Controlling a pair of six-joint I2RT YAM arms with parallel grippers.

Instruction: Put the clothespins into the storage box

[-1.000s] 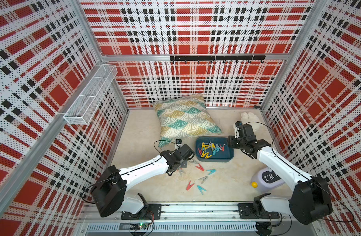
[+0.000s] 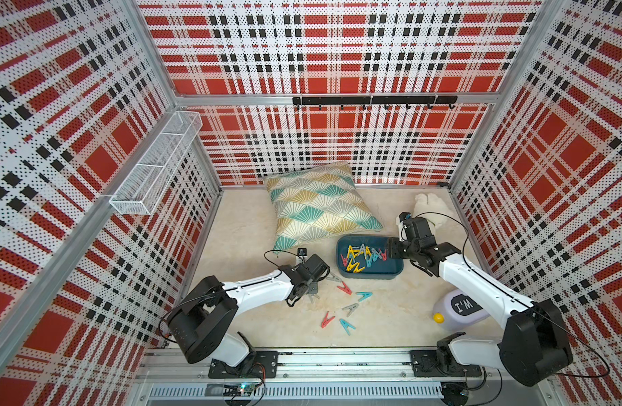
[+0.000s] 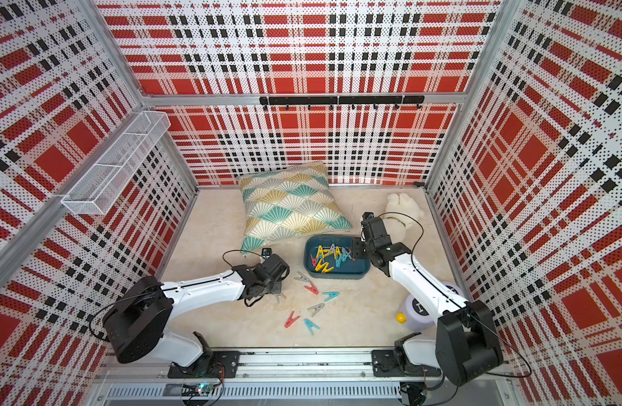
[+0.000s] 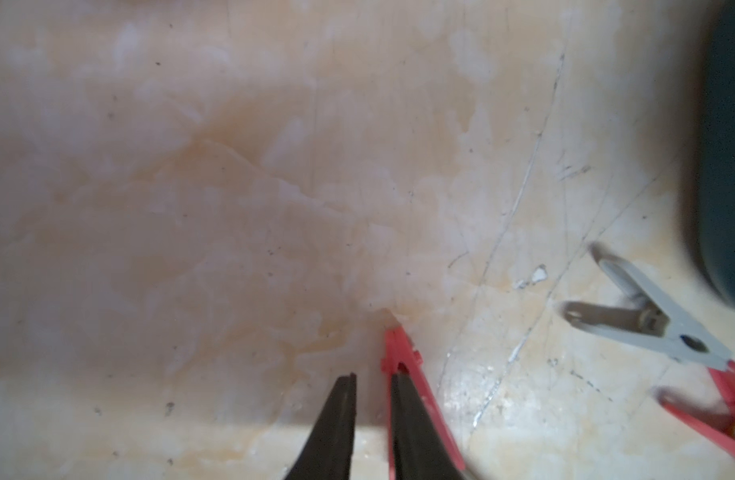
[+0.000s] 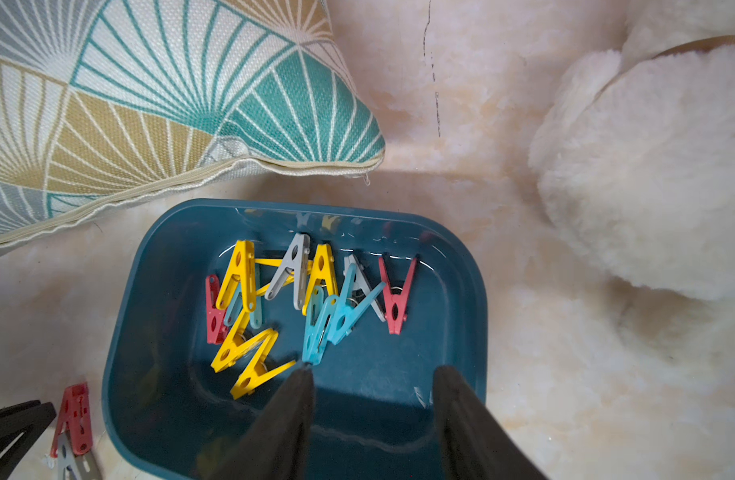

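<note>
The dark blue storage box (image 5: 463, 280) holds several yellow, grey, blue and red clothespins. Over its right end my right gripper stands open and empty. In the left wrist view my left gripper is shut, fingers close together. A red clothespin (image 4: 401, 348) shows just past its right finger, partly hidden behind it; whether they touch I cannot tell. Farther right lie a grey clothespin (image 4: 663, 316) and part of another red one (image 4: 731, 412). On the table are also a blue clothespin (image 2: 363, 295), a grey one (image 2: 351, 310), a red one (image 2: 327, 319) and a lower blue one (image 2: 346, 326).
A patterned cushion (image 2: 321, 206) rests behind the box. White plush (image 5: 663, 160) lies right of it. A lilac object with a yellow ball (image 2: 438, 317) stands at the front right. Bare table (image 2: 239, 250) spreads left of the cushion.
My left gripper moved down and slightly left. The right arm shifted slightly left over the box's end. The loose clothespins in front of the box stayed put.
</note>
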